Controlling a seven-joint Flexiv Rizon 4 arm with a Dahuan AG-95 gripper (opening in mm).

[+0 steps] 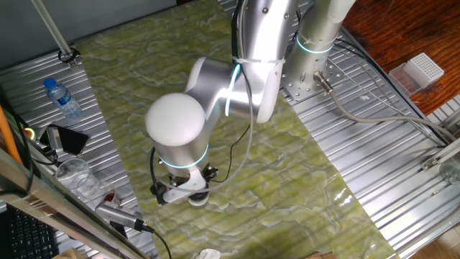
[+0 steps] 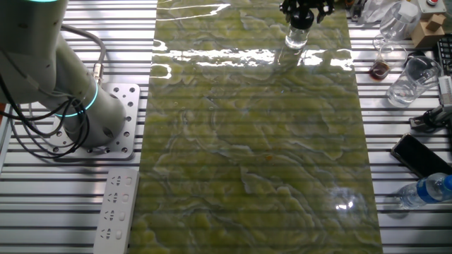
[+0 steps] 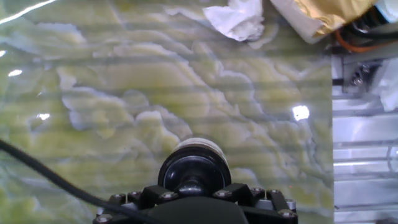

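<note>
A small clear glass vessel [image 2: 297, 37] with a black top shows at the far end of the green marbled mat, directly beneath my gripper [image 2: 306, 7]. In the wrist view, its round black top [image 3: 194, 169] sits at the bottom middle, with my gripper close against its near side. The black fingers [image 3: 163, 196] lie to either side of the top's narrow knob. Whether they press on it is hidden, and I cannot tell if the vessel rests on the mat or hangs just above. Exterior view 1 shows only its pale edge [image 1: 198, 201] below the wrist.
Crumpled white tissue [image 3: 239, 20] and a gold-and-white package [image 3: 329, 15] lie beyond the vessel. Clear cups [image 2: 414, 81], a black phone [image 2: 421, 155] and a water bottle [image 2: 426, 190] line one side. The mat's middle is clear. A black cable [image 3: 53, 177] crosses the wrist view.
</note>
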